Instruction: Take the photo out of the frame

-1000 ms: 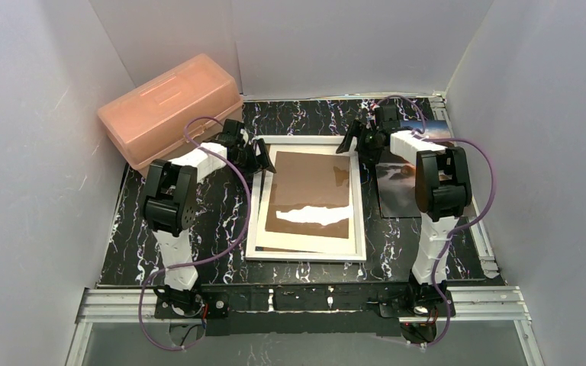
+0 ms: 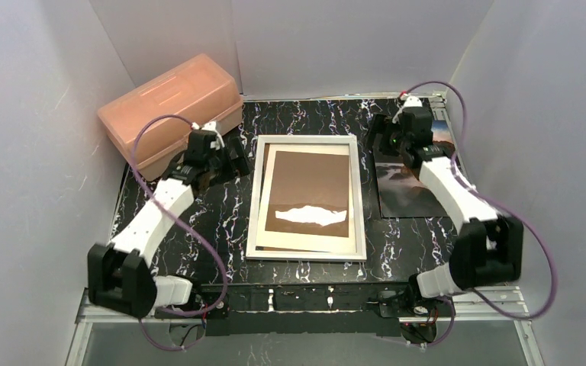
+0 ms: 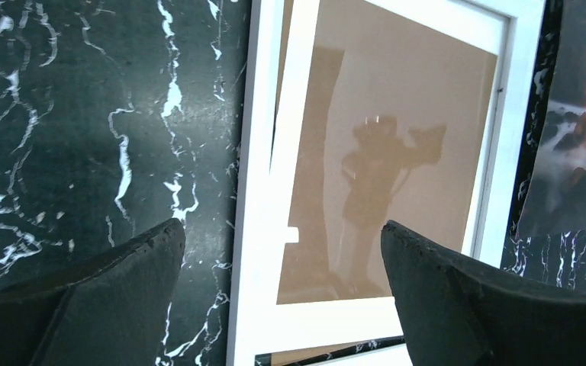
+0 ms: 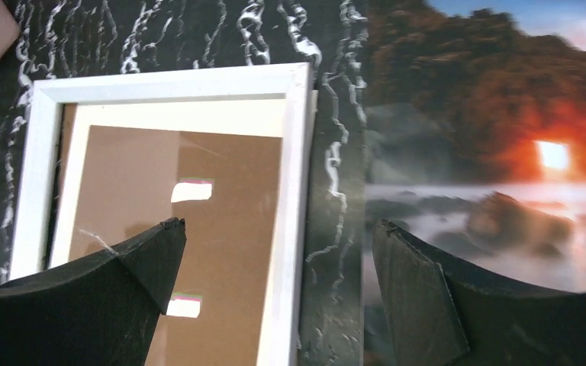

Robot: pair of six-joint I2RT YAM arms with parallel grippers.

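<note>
The white frame (image 2: 362,198) lies in the middle of the black marble table, with a cream mat and brown panel (image 2: 310,183) inside; in both wrist views the mat sits askew within it. A photo print (image 2: 412,198) of a misty, glowing landscape lies outside the frame, to its right, partly under my right arm. My left gripper (image 2: 235,160) stands open above the frame's left side, nothing between its fingers. My right gripper (image 2: 378,130) is open near the frame's upper right corner, over the strip between frame and print, and empty.
A pink plastic box (image 2: 164,107) fills the back left corner. Bare table (image 2: 305,271) shows in front of the frame and at the left. Grey walls enclose the sides and back.
Both arms have swung outward, away from the frame's middle: the left gripper a little left, the right gripper rightward. The frame and print lie as before.
</note>
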